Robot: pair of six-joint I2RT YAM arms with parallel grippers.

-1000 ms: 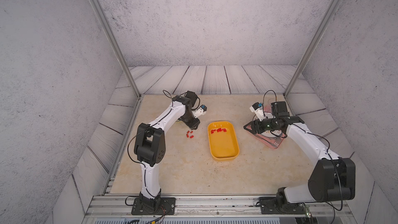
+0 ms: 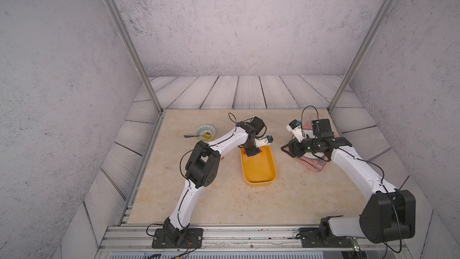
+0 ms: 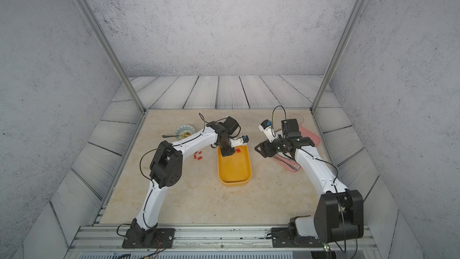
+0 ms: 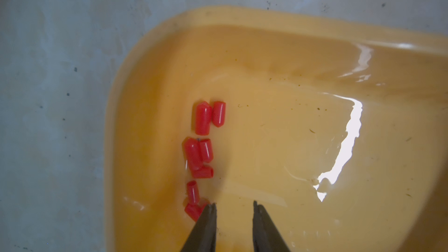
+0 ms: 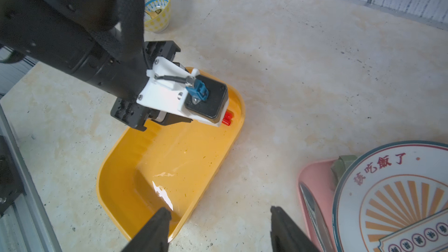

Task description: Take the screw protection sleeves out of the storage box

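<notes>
The yellow storage box [image 2: 258, 172] sits at mid-table. Several red sleeves [image 4: 202, 119] lie inside along its back end, partly covered by my left gripper in the top views. That left gripper hangs over the box, fingers apart with nothing visible between them. Several loose red sleeves [image 3: 198, 155] lie on the table left of the box. My right gripper stands open to the right of the box, with nothing between its fingers.
A patterned cup [image 5: 157, 18] with a spoon is at the back left. On the right, beneath the right arm, are a pink tray [image 3: 310, 133], a plate [image 5: 392, 191] and cutlery. The front table is clear.
My left gripper has moved right, from beside the loose sleeves to over the box's back end. The right arm has shifted only slightly.
</notes>
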